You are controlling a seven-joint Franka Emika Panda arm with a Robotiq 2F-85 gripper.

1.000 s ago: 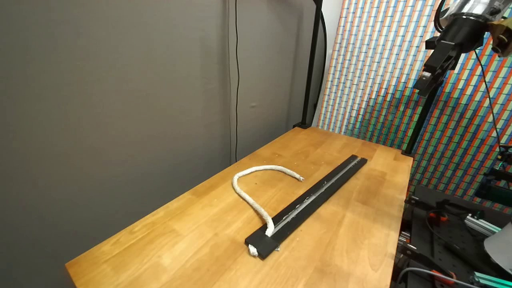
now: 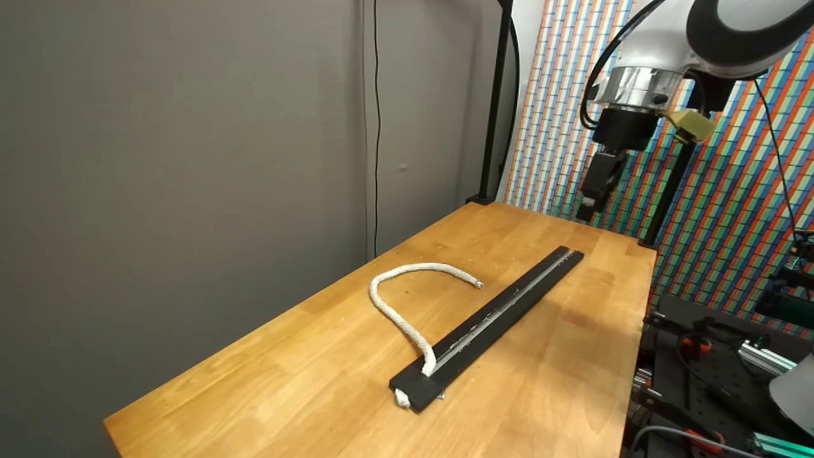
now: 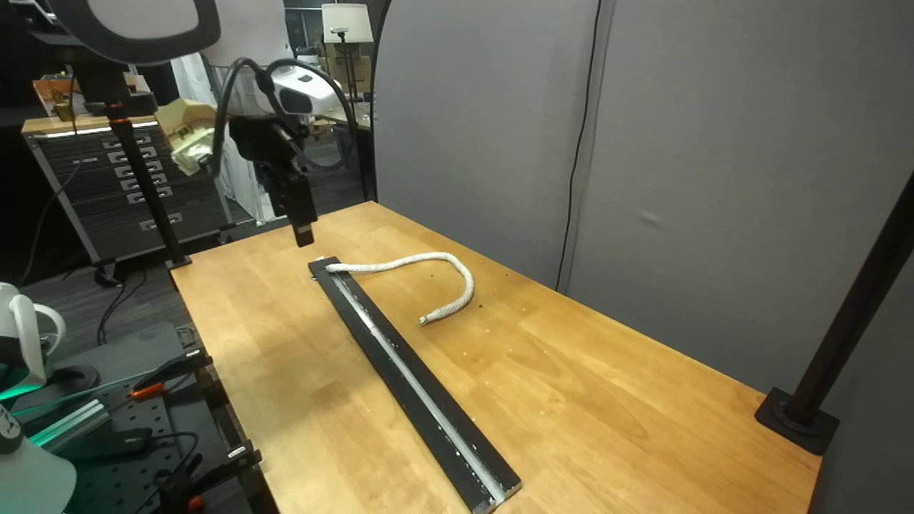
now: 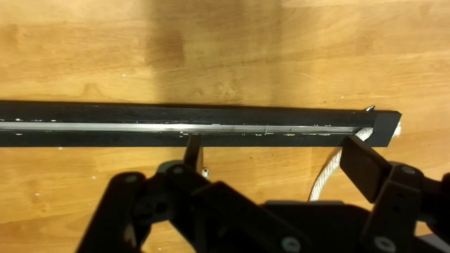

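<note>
A white rope (image 2: pixel 404 324) lies on the table in a loose curve, one end under the black cap at the end of a long black channel bar (image 2: pixel 488 320). Its other end (image 3: pixel 425 320) rests free on the wood beside the bar. A pale groove runs along the bar, and apart from the capped end no rope sits in it. Above the table hangs my gripper, open and empty, its two fingers far apart. In the wrist view the gripper hides most of the rope; a short stretch (image 4: pixel 327 176) shows near the right finger, and the frayed tip near the left one.
Bare wooden table (image 2: pixel 305 374) surrounds the bar and rope. A black post (image 3: pixel 822 343) stands at one table corner and another (image 2: pixel 671 191) at a second. A grey wall runs along one long side.
My arm has come down and to the left in exterior view 1, nearer the table. The rope and the bar have stayed where they were.
</note>
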